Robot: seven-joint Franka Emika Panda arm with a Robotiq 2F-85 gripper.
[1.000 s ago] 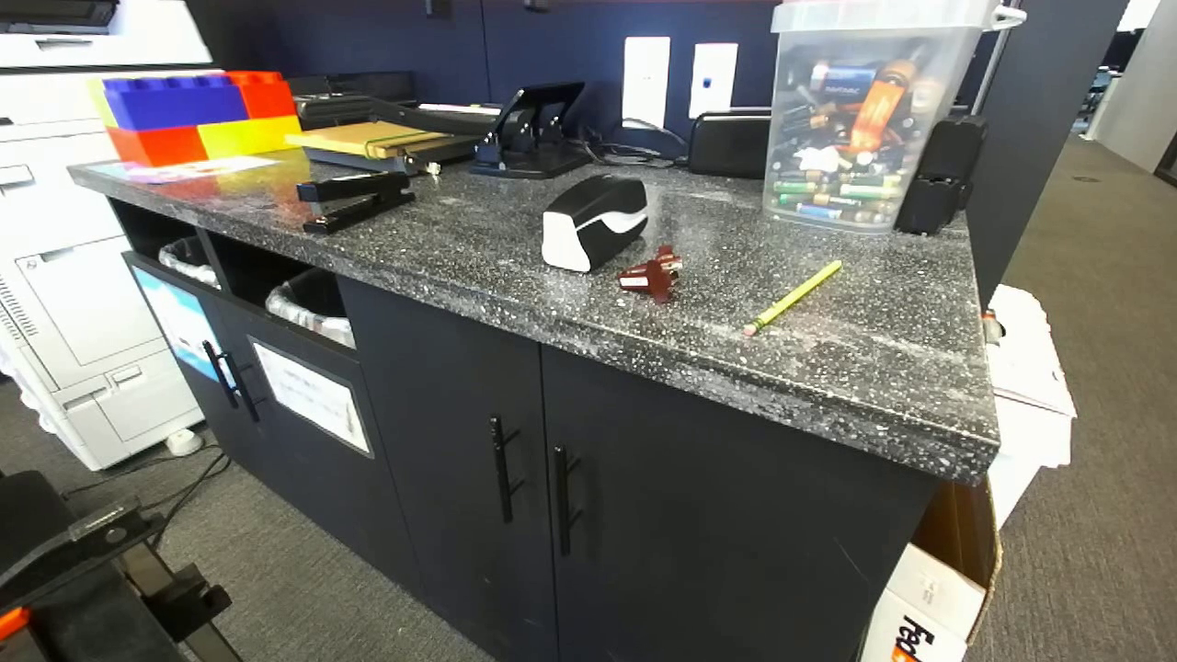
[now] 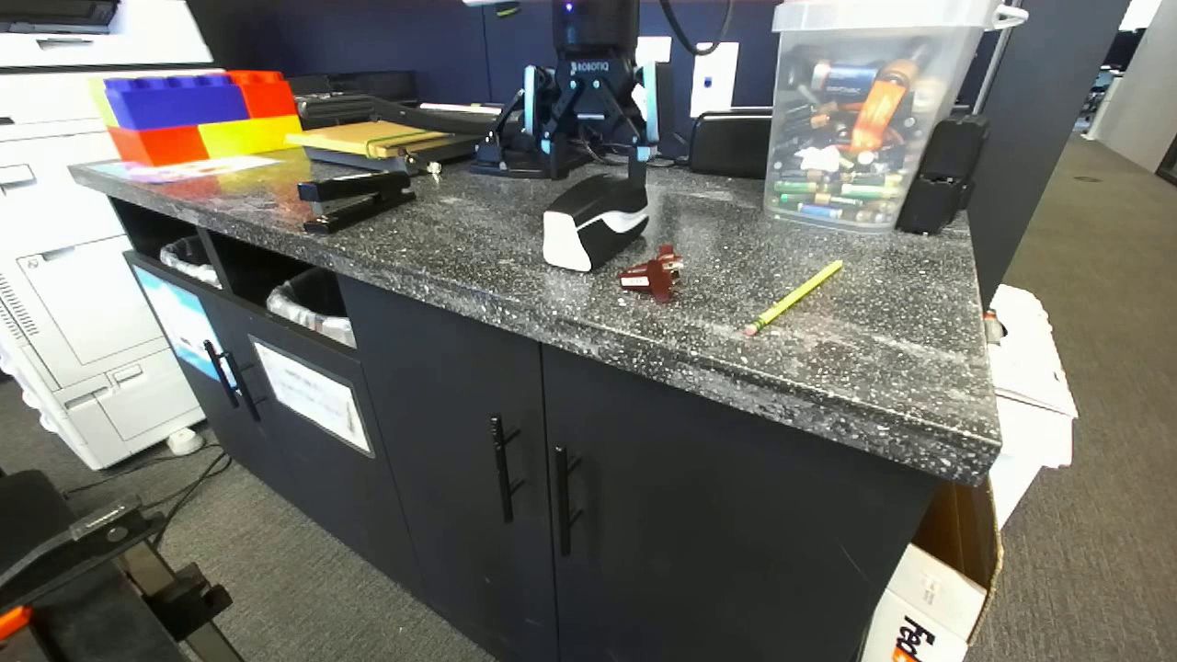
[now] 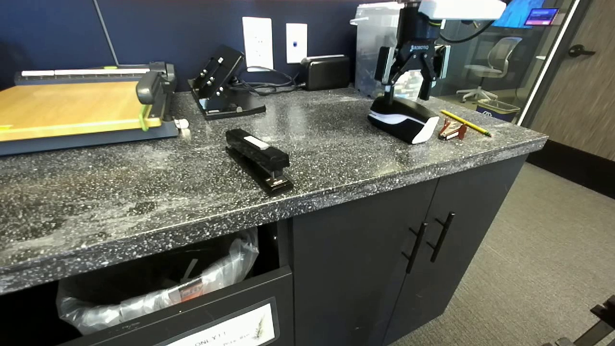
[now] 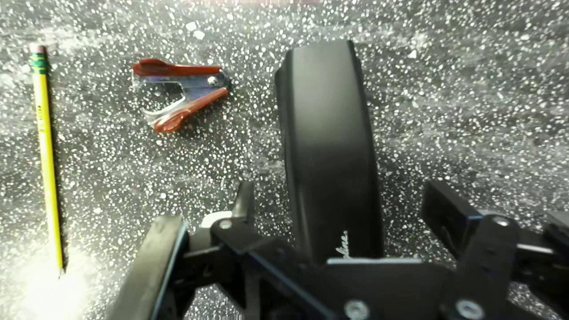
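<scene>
The black-and-white electric stapler point(image 2: 597, 224) rests on the speckled counter. My gripper point(image 2: 596, 165) hangs over its back end, pointing down. From above, the stapler's black top point(image 4: 330, 122) lies lengthwise between my spread fingers, with counter showing on both sides of it. The gripper is open and holds nothing. Beside the stapler, a dark red staple remover point(image 4: 178, 93) lies on its side. Farther off to that same side is a yellow pencil point(image 4: 48, 154) with a pink eraser.
A black manual stapler point(image 3: 257, 160) lies near the counter's front edge, with bare counter between it and the electric stapler. A yellow-topped paper trimmer point(image 3: 75, 109) occupies the far left. Near the wall stand a clear bin of batteries point(image 2: 872, 121) and a black stand point(image 3: 227, 86).
The arm and gripper, absent from exterior view 1 a second ago, have come down over the back of the electric stapler. The objects on the counter look unmoved.
</scene>
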